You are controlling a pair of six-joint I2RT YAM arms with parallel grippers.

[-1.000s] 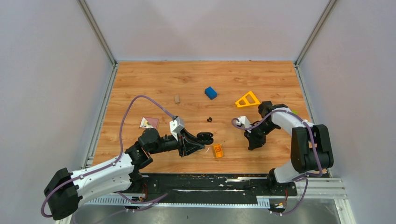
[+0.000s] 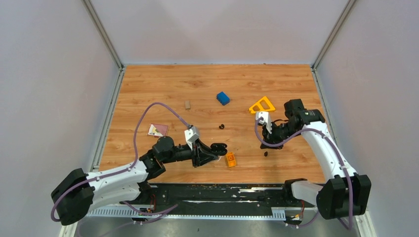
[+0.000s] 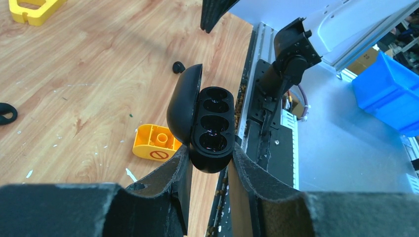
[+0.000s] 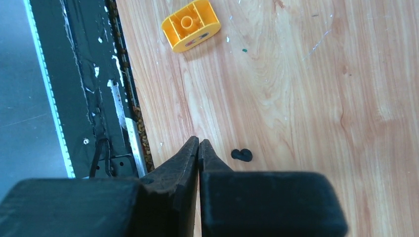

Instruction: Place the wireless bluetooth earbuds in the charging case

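Observation:
My left gripper (image 2: 210, 153) is shut on the black charging case (image 3: 212, 128), held with its lid open; empty-looking wells show in the left wrist view. A small black earbud (image 4: 241, 154) lies on the wood just beyond the fingertips of my right gripper, whose fingers appear together, with nothing visible between them. In the top view that earbud (image 2: 266, 153) is beside the right gripper. Another small dark piece (image 2: 221, 126) lies near the middle of the table.
An orange brick (image 2: 230, 159) lies right of the case, a yellow triangle (image 2: 262, 104) and blue block (image 2: 223, 98) farther back. A card (image 2: 158, 130) and small wooden block (image 2: 187, 104) lie left. The near table edge (image 2: 217, 183) borders a dark rail.
My right arm has risen and shifted, uncovering the small earbud on the table. My left gripper, with the case, has moved slightly rightward.

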